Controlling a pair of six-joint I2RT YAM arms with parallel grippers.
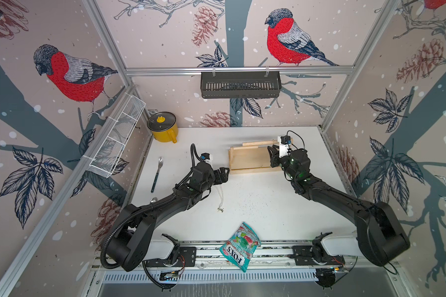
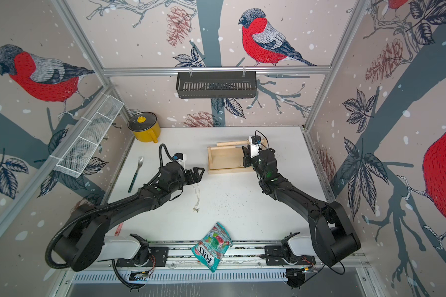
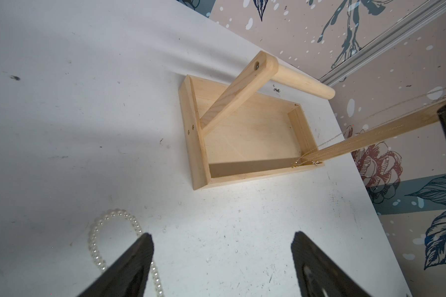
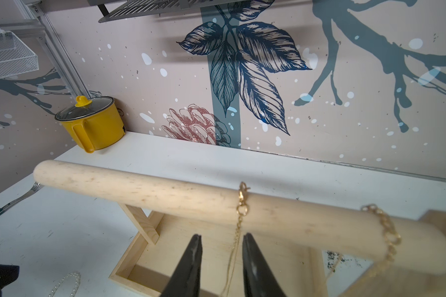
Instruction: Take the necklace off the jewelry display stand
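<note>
The wooden display stand point(image 3: 242, 133) has a shallow tray base and a round top bar point(image 4: 133, 190). A fine gold necklace chain point(image 4: 241, 205) lies over that bar, its clasp end hanging in front; another length point(image 4: 389, 237) hangs near the bar's right end. In the right wrist view my right gripper stands in front of the bar with its fingers apart, the hanging chain running down by the right finger. My left gripper is open and empty to the left of the stand. A pearl necklace point(image 3: 96, 237) lies on the table below it.
A yellow pot point(image 1: 162, 127) stands in the back left corner, with a fork point(image 1: 157, 174) in front of it. A teal bag point(image 1: 240, 246) lies at the front edge. Table space in front of the stand is clear.
</note>
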